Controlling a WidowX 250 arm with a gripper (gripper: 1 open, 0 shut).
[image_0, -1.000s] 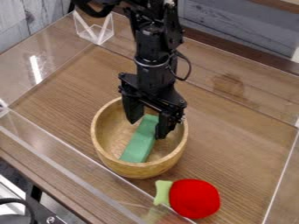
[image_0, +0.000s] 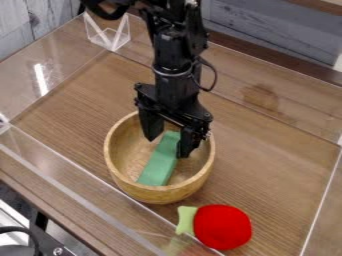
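My black gripper (image_0: 171, 134) reaches down into a tan bowl (image_0: 127, 165) in the middle of the table, its fingers at the upper part of a flat green object (image_0: 158, 164) lying there. Whether the fingers touch or grip the green object cannot be told. A red object (image_0: 223, 227) with a pale green piece at its left lies outside the bowl, at lower right.
The wooden table (image_0: 74, 110) is clear to the left of the bowl and to the right. Clear plastic pieces sit at the upper left and left edge. Dark cables lie off the lower-left edge.
The gripper's fingers have shifted very slightly within the bowl. The bowl, green object and red object look the same.
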